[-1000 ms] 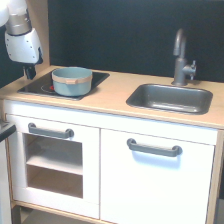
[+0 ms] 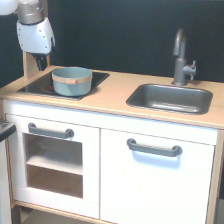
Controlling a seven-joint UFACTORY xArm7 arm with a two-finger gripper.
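A grey-blue pot with a brown rim sits on the black stovetop at the counter's left. My gripper hangs in the upper left below the white hand, up and to the left of the pot and apart from it in the view. Its dark fingers are small against the dark background, so whether they are open or shut does not show. No object can be made out at their tips.
A metal sink with a tall tap is set into the right of the wooden counter. Bare counter lies between stove and sink. Below are a windowed oven door and a white cabinet door, each with a dark handle.
My arm has moved to the right and a little up, from the left edge toward the pot. The pot, tap and doors look unmoved.
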